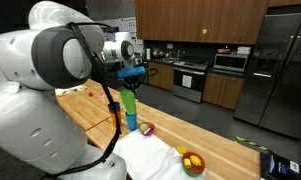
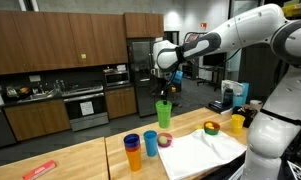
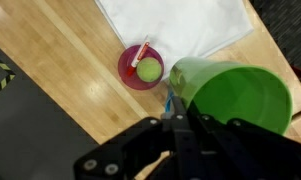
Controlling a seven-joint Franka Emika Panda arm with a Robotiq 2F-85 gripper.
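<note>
A green cup [image 1: 128, 101] is held up over the table, with my gripper shut on its rim side. The wrist view looks into the open mouth of this cup [image 3: 245, 100]. In exterior view 2, the green cup [image 2: 170, 117] hangs near a blue cup [image 2: 150, 140] and a pink bowl [image 2: 165, 144]. The gripper [image 2: 166, 97] is small there, at the cup's top. Beneath the held cup in exterior view 1 stands the blue cup [image 1: 131, 124]; whether the two touch, I cannot tell.
Left of the blue cup is an orange cup [image 2: 134, 160] with blue at its top. The pink bowl holds a green round item [image 3: 149, 69] and a marker. A white cloth [image 2: 195, 156], a red fruit bowl [image 1: 193, 170] and a yellow cup [image 2: 237, 123] are nearby.
</note>
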